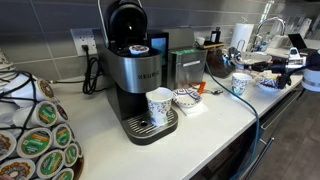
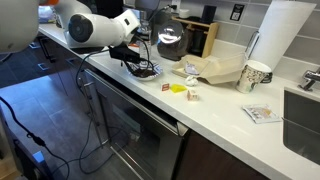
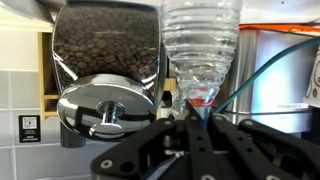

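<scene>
In the wrist view my gripper is shut on the labelled middle of a clear, ribbed plastic bottle (image 3: 200,45), squeezing it in. A bit of red shows where its label meets the fingers. Beside it is a glass jar of coffee beans (image 3: 108,38) with a round metal lid (image 3: 107,106), appearing upside down here. Exterior view 2 has the gripper (image 2: 143,62) low over the counter at the left. From exterior view 1 it is small and dark at the far right, and the held object cannot be made out.
A coffee maker (image 1: 138,75) with a patterned paper cup (image 1: 160,105) on its tray stands on the counter. Another cup (image 1: 240,83) and a patterned bowl (image 1: 186,97) are farther along. A paper bag (image 2: 218,66) and a cup (image 2: 254,76) stand near the sink (image 2: 302,125).
</scene>
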